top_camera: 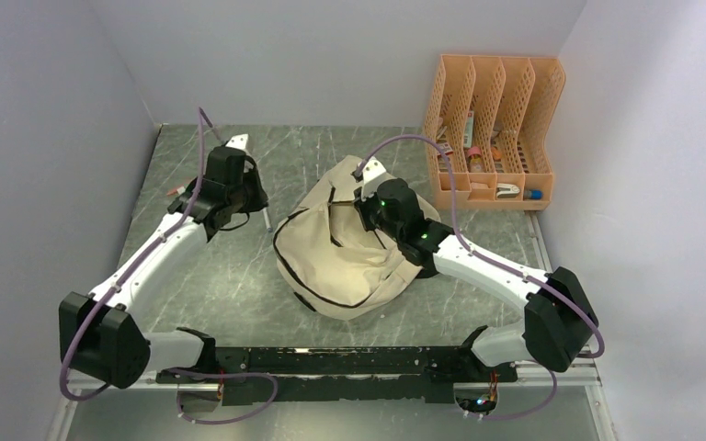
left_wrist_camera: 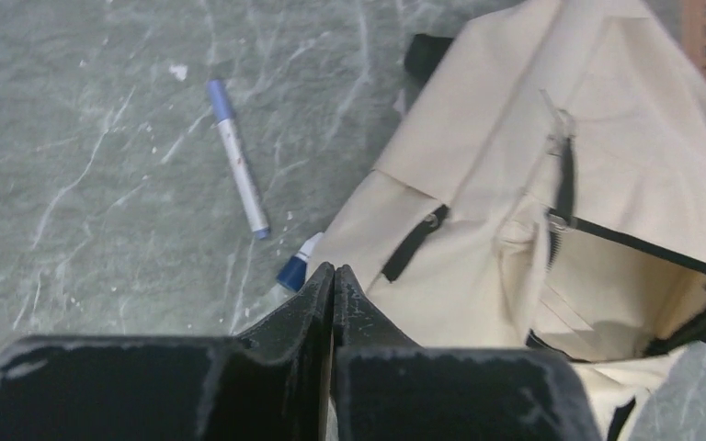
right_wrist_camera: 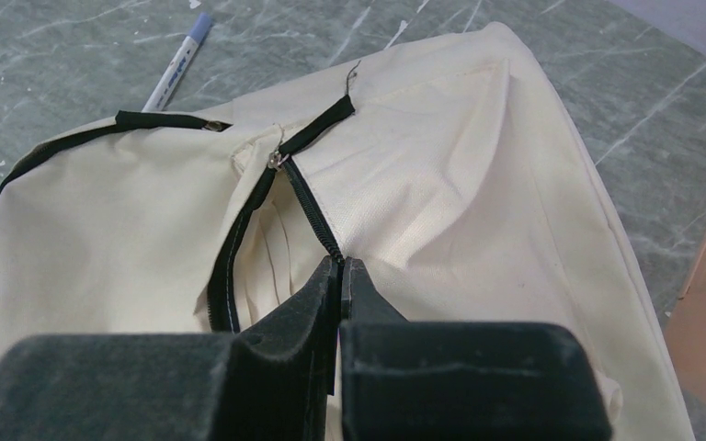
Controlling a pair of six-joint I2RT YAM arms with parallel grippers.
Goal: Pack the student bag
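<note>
The cream bag (top_camera: pixel 331 266) lies slumped mid-table, its black-zippered mouth partly open. My right gripper is shut on the zippered edge (right_wrist_camera: pixel 313 207) of that mouth, keeping it lifted. To the left of the bag, above the table, my left gripper is shut; its fingertips meet and nothing shows between them. A white marker (left_wrist_camera: pixel 239 165) with a light-blue cap appears on the table in the left wrist view. By the bag's edge, close to the left fingertips, is a dark-blue and white piece (left_wrist_camera: pixel 294 269), the rest of it hidden.
A peach organizer (top_camera: pixel 496 197) holding several small items stands at the back right. Behind the left arm, a reddish item (top_camera: pixel 176 191) shows partly. The table (top_camera: pixel 221 285) is clear to the front left.
</note>
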